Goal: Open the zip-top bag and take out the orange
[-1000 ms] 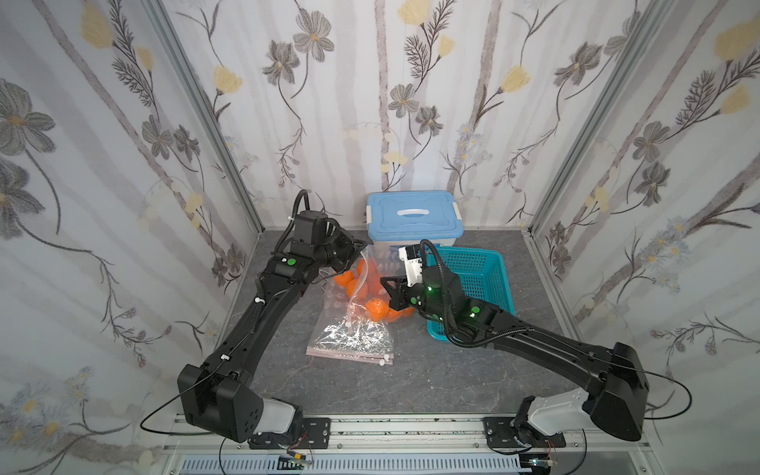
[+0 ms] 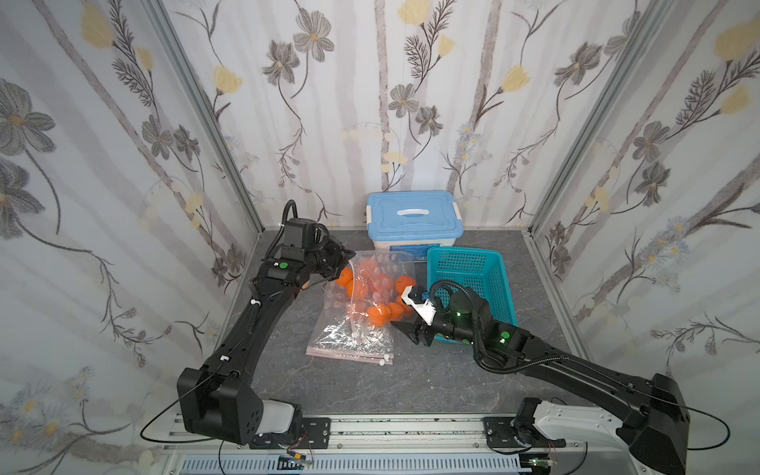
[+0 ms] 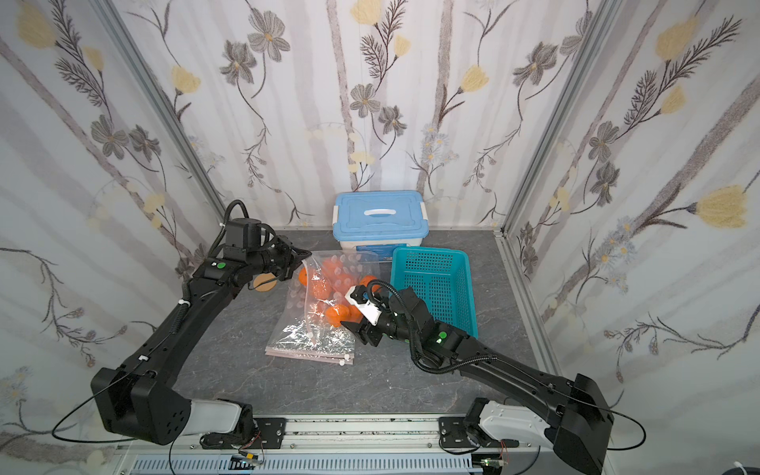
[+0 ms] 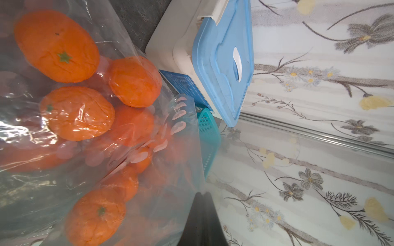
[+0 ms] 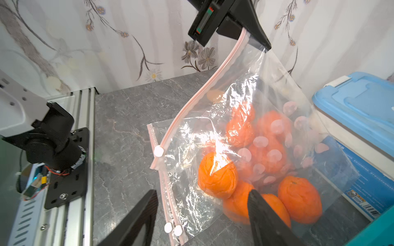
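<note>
The clear zip bag (image 5: 195,135) holds several oranges (image 5: 217,174). Its upper pink-edged layer is lifted away from the lower zip strip (image 5: 169,205), so the mouth gapes. In the right wrist view, my left gripper is shut on the raised corner; the left wrist view shows its fingers (image 4: 204,221) together. My right gripper is partly open in front of the bag, nothing held between its fingers. From the top left, that right gripper (image 2: 413,331) sits at the bag's right side near the front oranges (image 2: 378,315), hiding some fruit.
Right of the bag stands a teal basket (image 2: 494,277), its visible part empty and some of it covered by my right arm. A blue-lidded box (image 2: 413,213) is behind the bag. Grey tabletop (image 2: 443,388) is clear in front.
My right gripper went from over the bag to the bag's right side. My left gripper shifted slightly left with the bag edge.
</note>
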